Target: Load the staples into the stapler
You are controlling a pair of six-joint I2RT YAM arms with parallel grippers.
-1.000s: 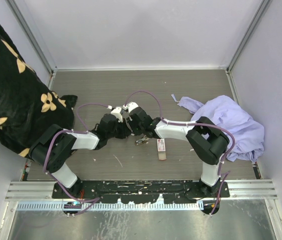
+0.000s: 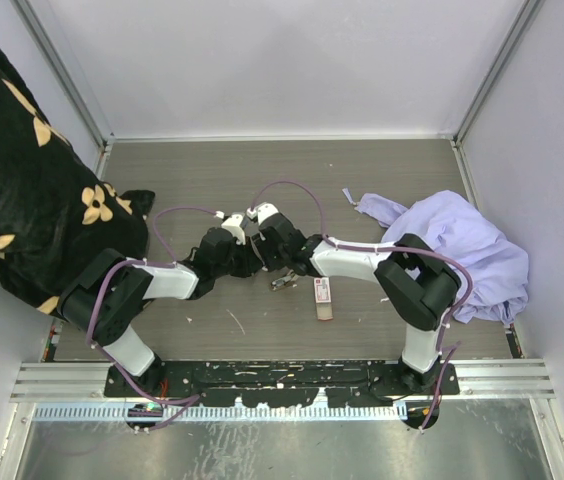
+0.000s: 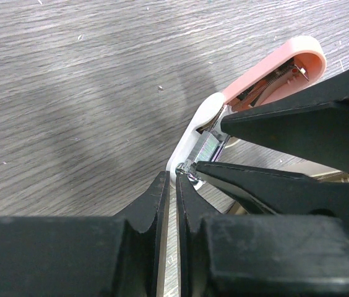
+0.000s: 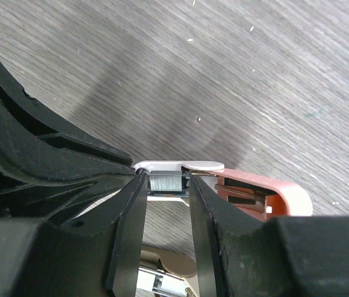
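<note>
The pink-and-white stapler (image 3: 273, 65) is opened up, seen close in both wrist views. A silver strip of staples (image 4: 165, 183) lies at its white end, within the channel as far as I can see. My left gripper is shut on the tip of that white end. Coming from the other side, my right gripper stands part open, its fingertips on either side of the strip. A dark gap shows between the strip and one finger. From above, the two grippers hide most of the stapler.
A tan-and-metal piece (image 4: 171, 263) lies close by on the table. Right of it is a small white-and-red box (image 2: 323, 298). Lilac cloth (image 2: 462, 250) is heaped at the right, a dark flowered cloth (image 2: 42, 170) at the left. The table's back is clear.
</note>
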